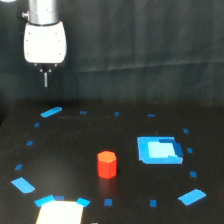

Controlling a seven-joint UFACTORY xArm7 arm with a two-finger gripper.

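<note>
A red block with a hexagonal outline (107,164) stands upright on the black surface, just left of the middle. To its right, a white square (161,150) lies inside a blue taped outline (146,157). High at the upper left hangs my gripper (45,82) below its white housing, well away from the block and above the table. Its tip shows only as a thin narrow line, too small to tell how the fingers stand. Nothing visible hangs from it.
Small blue tape marks dot the black table, with longer strips at the left (23,185) and right (192,197). A bright pale object (60,213) is cut off by the bottom edge. Open room surrounds the red block.
</note>
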